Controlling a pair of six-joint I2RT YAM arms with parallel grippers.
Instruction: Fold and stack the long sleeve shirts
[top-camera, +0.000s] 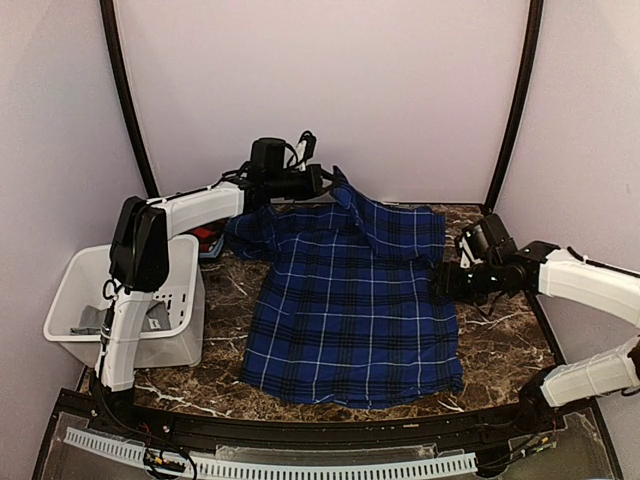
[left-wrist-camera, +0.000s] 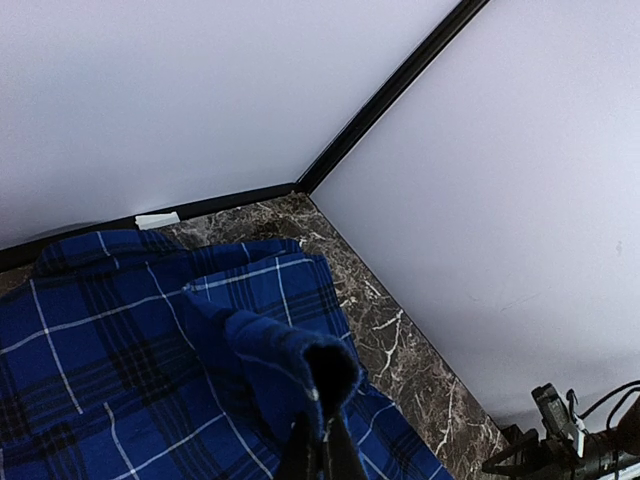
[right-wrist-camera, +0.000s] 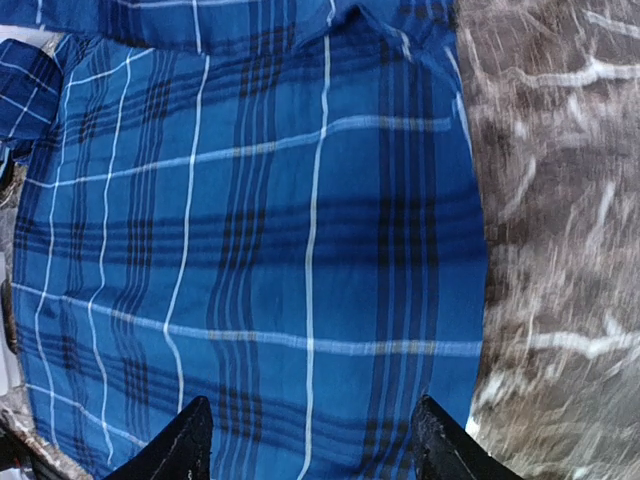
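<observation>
A blue plaid shirt lies spread on the marble table, its hem toward the front. At the far side, its right sleeve is turned inward, and a raised peak of cloth rises to my left gripper, which is shut on it. The other sleeve lies bunched at the back left. Over the shirt's right edge hovers my right gripper; its fingers stand wide apart with nothing gripped, plaid cloth showing below them.
A white basket with grey cloth inside stands at the left. Folded red and blue cloth is partly hidden behind the left arm. Bare marble runs along the right side.
</observation>
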